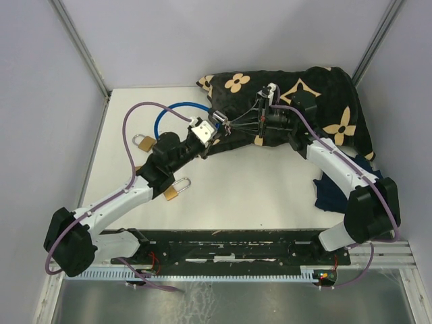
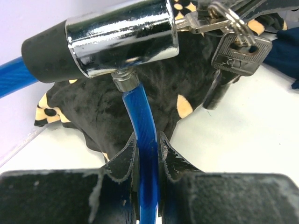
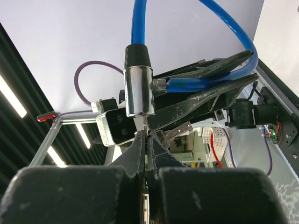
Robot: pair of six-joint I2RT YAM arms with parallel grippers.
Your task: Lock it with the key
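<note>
The blue cable lock hangs above the table between both arms, its chrome lock cylinder (image 2: 124,39) filling the upper left wrist view. My left gripper is shut on the blue cable (image 2: 141,109) just below the cylinder. A key sits at the cylinder's keyhole end, its shaft showing between cylinder and fingers in the right wrist view; how deep it goes I cannot tell. My right gripper is shut on that key. From its ring dangles a second key (image 2: 241,53). In the top view the left gripper (image 1: 214,128) and right gripper (image 1: 233,126) nearly meet.
Brass padlocks (image 1: 144,142) lie on the white table at left, partly behind the left arm. A black flowered cloth (image 1: 317,84) covers the back right, and a dark blue cloth (image 1: 332,194) lies at right. The front middle of the table is clear.
</note>
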